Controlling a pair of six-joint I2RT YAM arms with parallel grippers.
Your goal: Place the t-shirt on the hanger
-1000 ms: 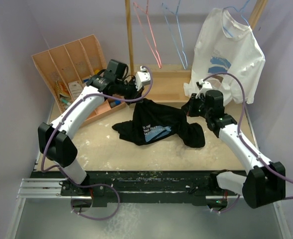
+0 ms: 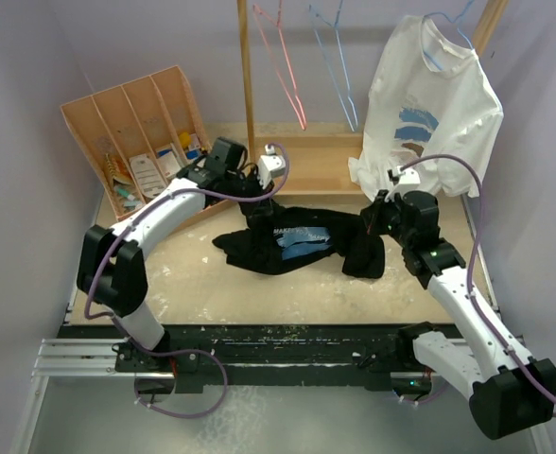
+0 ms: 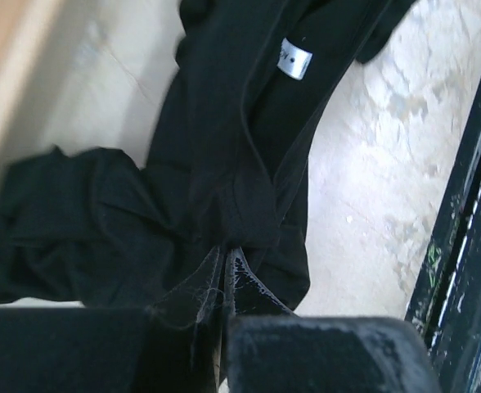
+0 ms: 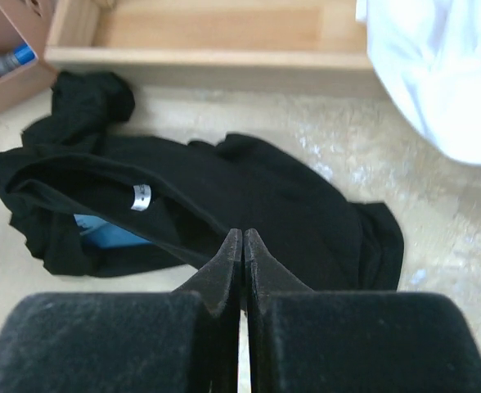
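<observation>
A black T-shirt [image 2: 287,260] with a blue print is spread loosely on the table. My left gripper is shut on a fold of it, near the shirt's left part, with a white label [image 3: 294,59] visible on the cloth. At the shirt's right end, my right gripper is shut at the cloth's edge, its fingertips over a raised strip of the fabric. Above the table hang a pink hanger [image 2: 287,76] and a blue hanger [image 2: 335,76], both empty.
A white T-shirt [image 2: 429,113] hangs on another hanger at the right. A wooden organiser [image 2: 136,104] with small items stands at back left, and a wooden shelf [image 2: 316,165] runs along the back. The front of the table is clear.
My left gripper has moved down with the shirt, which now lies lower and more folded, its print partly covered. My right gripper has shifted slightly, also lower.
</observation>
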